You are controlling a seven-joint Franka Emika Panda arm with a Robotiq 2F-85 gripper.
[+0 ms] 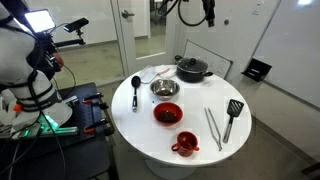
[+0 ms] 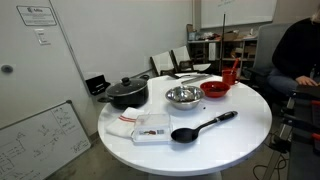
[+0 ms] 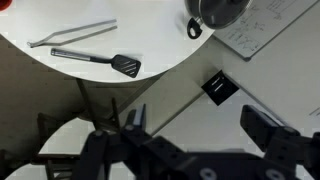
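Observation:
My gripper is open, and nothing lies between its fingers in the wrist view. It hangs high up, clear of everything on the round white table (image 1: 140,127). A black lidded pot (image 1: 192,69) stands at the table's back, with a steel bowl (image 1: 165,90) in front of it. The red bowl (image 1: 168,113) is nearer the middle, and a red mug (image 1: 185,144) sits by the front edge. On the right are metal tongs (image 1: 213,128) and a black spatula (image 1: 234,118). A black ladle (image 2: 186,135) rests beside a clear container (image 2: 153,129).
A white cloth (image 2: 125,124) lies by the clear container. My arm's base section (image 1: 35,95) stands at the left on a black bench. Bare tabletop shows along the front, and a whiteboard (image 2: 40,139) leans against the wall behind.

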